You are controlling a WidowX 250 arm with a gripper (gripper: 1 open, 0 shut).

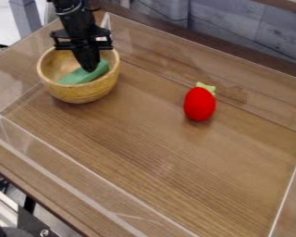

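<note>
A wooden bowl [77,93] sits at the upper left of the table, holding a green oblong object [88,75]. The black gripper [82,56] is over the bowl's back part, its tip at or just above the green object; it looks shut, and nothing clearly shows between its fingers. Whether it touches the green object is hard to tell.
A red egg-shaped object [199,105] lies on the right of the table, with a small pale yellow-green piece [206,87] behind it. The front and middle of the wooden table [151,167] are clear.
</note>
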